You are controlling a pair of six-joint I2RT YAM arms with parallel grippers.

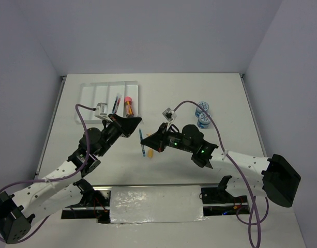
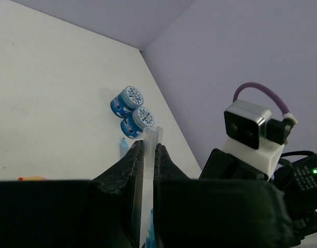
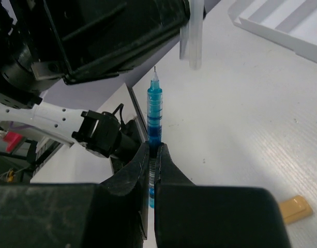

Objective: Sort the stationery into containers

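My right gripper is shut on a slim blue pen (image 3: 154, 111), which stands upright with its bare tip up. My left gripper is shut on a clear, cap-like tube (image 2: 150, 137). In the right wrist view this clear tube (image 3: 195, 39) is just above and to the right of the pen's tip, apart from it. From above, the left gripper (image 1: 140, 119) is beyond the right gripper (image 1: 142, 142). The white divided tray (image 1: 101, 121) at the back left holds several pens (image 1: 117, 103) and a red-topped item (image 1: 129, 106).
Two blue-and-white jars (image 1: 204, 119) stand at the back right. An orange-yellow piece (image 1: 150, 153) lies on the table by the right gripper. A small light-blue piece (image 2: 124, 148) shows in the left wrist view. The table's middle back is clear.
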